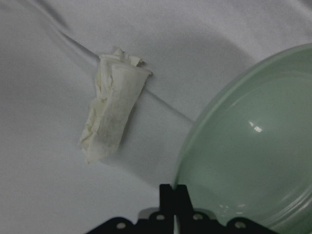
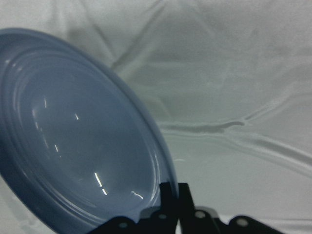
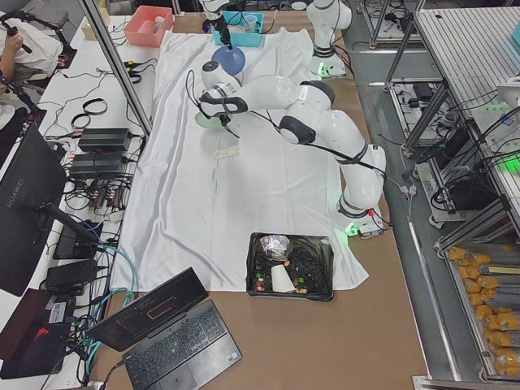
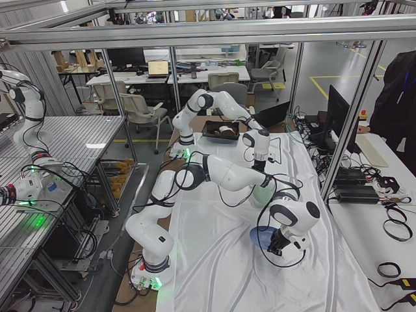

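Note:
My left gripper is shut on the near rim of a pale green bowl [image 1: 248, 151]. A crumpled white paper piece [image 1: 112, 107] lies on the cloth beside that bowl. My right gripper is shut on the rim of a blue bowl [image 2: 83, 131]. In the camera left view the blue bowl [image 3: 230, 58] is farther back on the cloth than the green one [image 3: 204, 121], which is partly hidden by the left arm.
A black tray [image 3: 317, 268] with assorted items stands at the near end, beside an open laptop [image 3: 187, 341]. A teal bin [image 3: 244, 39] stands at the far edge. The cloth's middle is mostly clear.

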